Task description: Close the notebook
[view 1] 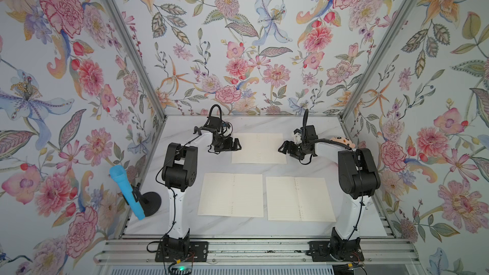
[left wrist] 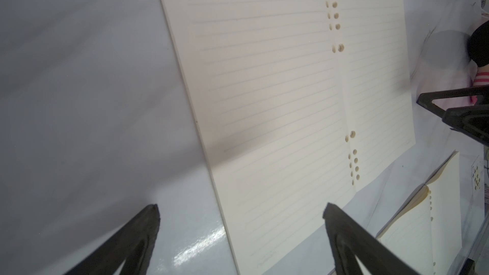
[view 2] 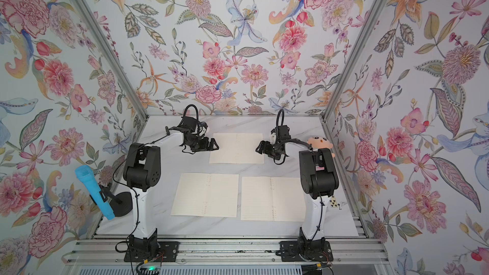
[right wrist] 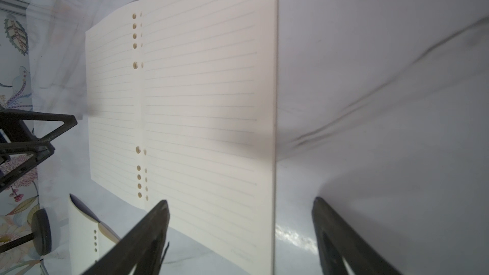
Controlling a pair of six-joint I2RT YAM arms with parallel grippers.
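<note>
Flat on the table, an open cream notebook [view 1: 258,147] with lined pages lies between my two arms at the back. My left gripper is over its left edge, the fingers wide apart and the page edge running between them in the left wrist view. On the other side, my right gripper stands open above the right edge, with the notebook's border in the gap. Neither gripper appears to touch the paper. Two more open notebooks lie nearer the front, a left one [view 1: 219,194] and a right one [view 1: 313,198].
A blue microphone in a stand with a dark round base [view 1: 150,203] stands at the left. Behind the right arm sits a peach-coloured toy [view 2: 320,143] with a cartoon face. A strip of bare table [view 1: 258,169] separates the back notebook from the front ones.
</note>
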